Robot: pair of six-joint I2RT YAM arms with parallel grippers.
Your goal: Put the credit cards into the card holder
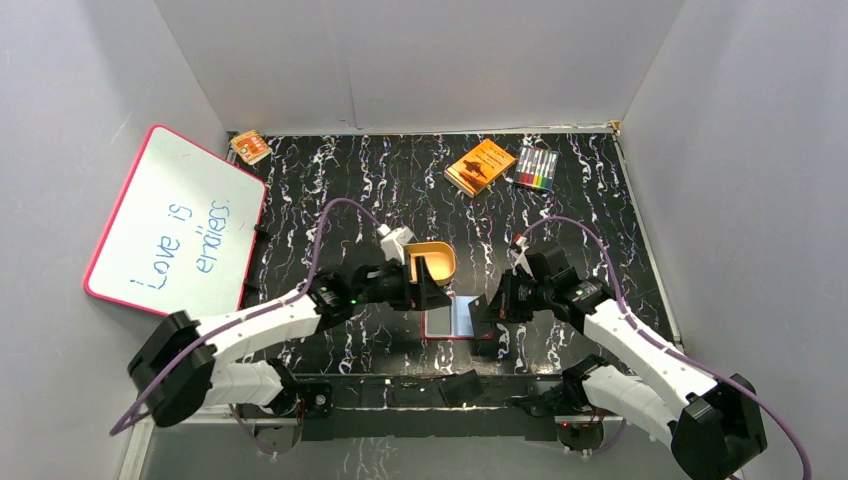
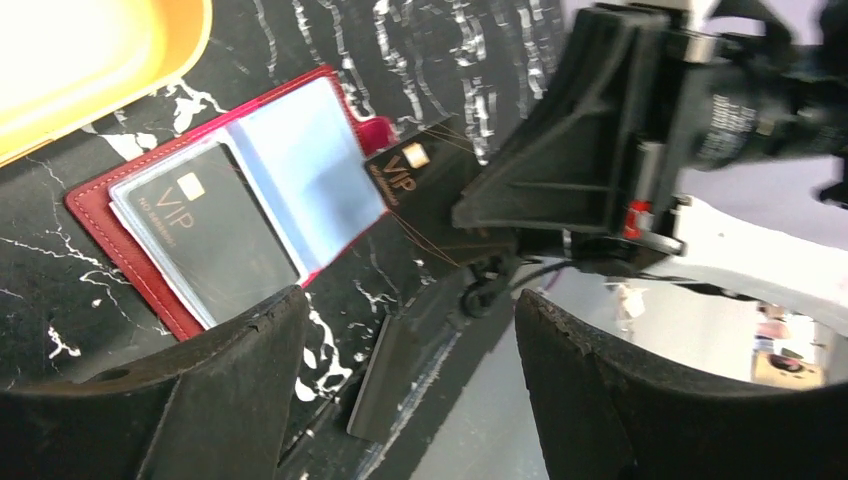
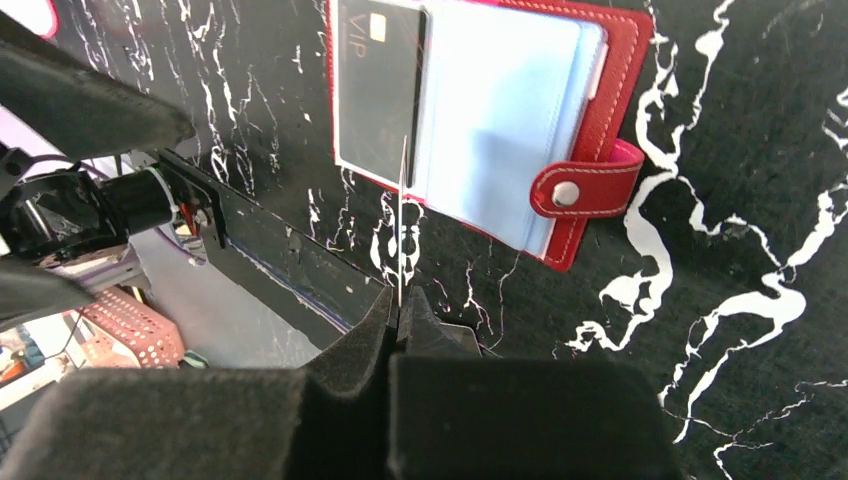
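Observation:
The red card holder [image 1: 427, 337] lies unfolded on the table, a dark VIP card [image 2: 212, 222] in its left side and a pale blue sleeve [image 2: 310, 150] on its right. My right gripper is shut on a second black VIP card, seen edge-on in the right wrist view. That card is over or beside the holder's right edge, outside the sleeve as far as shows. Above the holder's left side, my left gripper is open and empty. Its fingers [image 3: 100, 110] show at the left in the right wrist view.
An orange tray [image 1: 450, 262] stands just behind the holder, partly hidden by my left arm. Farther back lie an orange book [image 1: 481, 166] and a set of coloured pens [image 1: 536, 168]. A whiteboard [image 1: 180, 230] leans at the left. Bare table lies right of the holder.

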